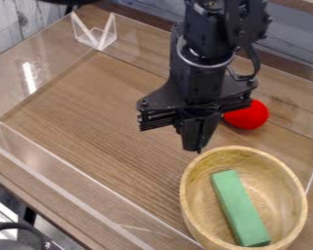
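Note:
My black gripper [196,129] hangs over the middle of the wooden table, shut, with nothing visible between its fingertips. Just right of it, behind the tan bowl, is a red round object [246,114], partly hidden by the gripper's body. The tan bowl [199,217] sits at the lower right, with a green rectangular block [241,207] lying inside it.
The left and middle of the table [74,132] are clear. A clear plastic corner piece stands at the back left. Wooden edges border the workspace at the back, and dark cables or parts show at the bottom left corner.

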